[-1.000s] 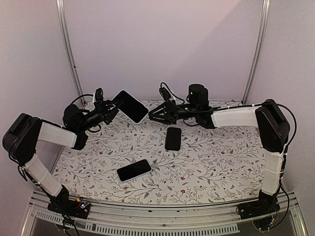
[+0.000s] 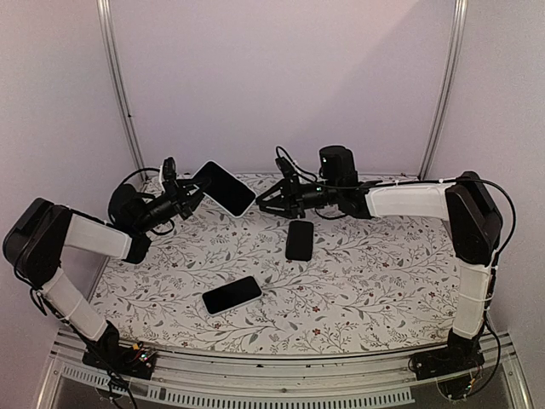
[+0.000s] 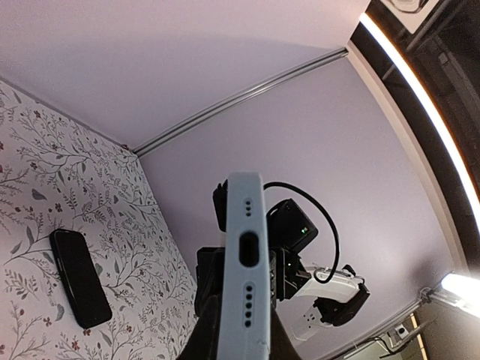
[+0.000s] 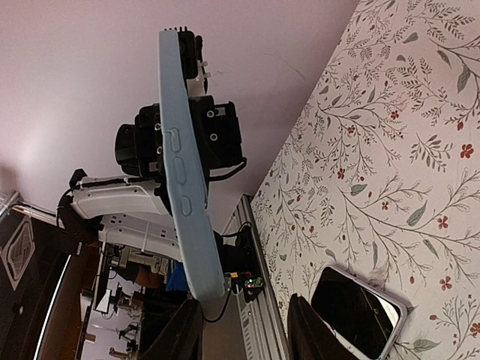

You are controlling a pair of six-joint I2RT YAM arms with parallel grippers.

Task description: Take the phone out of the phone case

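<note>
Raised above the table, a black-screened phone (image 2: 224,187) sits in a pale blue case (image 3: 241,300). My left gripper (image 2: 197,185) is shut on the cased phone at its upper-left end. The case's long edge (image 4: 178,161), with its side buttons, faces the right wrist camera. Close to the phone's lower-right corner stands my right gripper (image 2: 261,202), its fingers partly open. In the right wrist view its fingers (image 4: 184,334) are spread, the case's lower corner just above the left one; nothing shows between them.
Two other phones lie flat on the flowered tabletop: a pale-rimmed one (image 2: 232,296) nearer the front and a dark one (image 2: 300,240) below the right gripper. Much of the right side of the table (image 2: 383,281) is clear.
The right arm has drifted slightly left in the top view. The held phone has shifted a touch down and left. The phones on the table have not moved.
</note>
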